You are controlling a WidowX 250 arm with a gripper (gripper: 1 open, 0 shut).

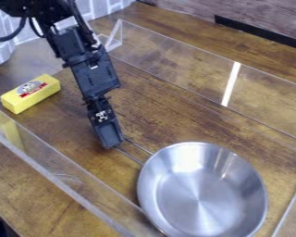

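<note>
A steel pan (pixel 203 190) rests at the lower right of the wooden table, with its thin wire handle reaching up-left toward my gripper (pixel 111 139). The gripper points down at the table beside the handle's far end, which is partly hidden by it; the fingers are too small and dark to show how they stand. A yellow box (pixel 30 93) with a red label lies to the left of the arm.
Clear plastic walls border the work area along the lower left, back and right. The wooden surface (pixel 176 111) between the arm and the back wall is bare.
</note>
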